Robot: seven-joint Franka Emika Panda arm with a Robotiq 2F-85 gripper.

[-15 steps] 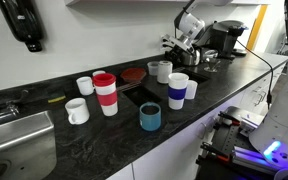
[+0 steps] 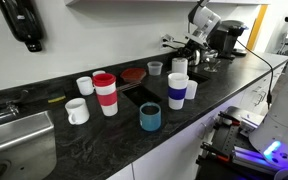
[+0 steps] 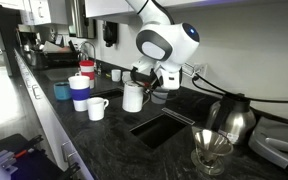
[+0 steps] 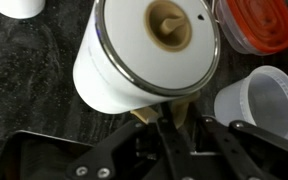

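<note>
A white canister [image 4: 134,60] with a round white lid and a wooden knob fills the upper middle of the wrist view, tilted in that picture. My gripper is shut on its near side, close under the lid rim; the canister hides part of the grip. From exterior view 2, the canister [image 3: 133,97] appears upright near the back of the counter, below my wrist. In exterior view 1 the same canister [image 2: 179,66] is small, toward the back of the counter, just right of the clear tub. Whether its base touches the counter cannot be told.
A clear plastic tub [image 4: 274,100] and a red-lidded container [image 4: 262,22] stand close by. The dark sink basin [image 3: 160,133] opens in front. A white mug [image 3: 98,108] and striped cups [image 3: 80,90] stand left; a metal kettle [image 3: 234,120] and dripper [image 3: 212,150] occupy the right.
The canister has moved to the right in exterior view 1 along with my gripper, exposing the clear tub behind it. Other items on the counter stay put.
</note>
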